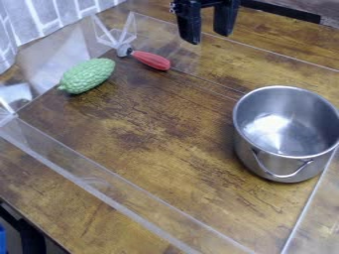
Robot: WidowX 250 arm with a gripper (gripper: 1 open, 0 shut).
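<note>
My black gripper (205, 28) hangs at the top middle of the camera view, open, its two fingers apart with nothing visible between them. Below and left of it lies a tool with a red handle (151, 60) and a pale head. Further left rests a green bumpy vegetable toy (86, 75). A steel pot (284, 134) stands on the right side of the wooden table (159, 159).
Clear plastic walls (126, 184) border the work area along the front, left and right. A patterned cloth (54, 25) is at the back left. The middle of the table is bare.
</note>
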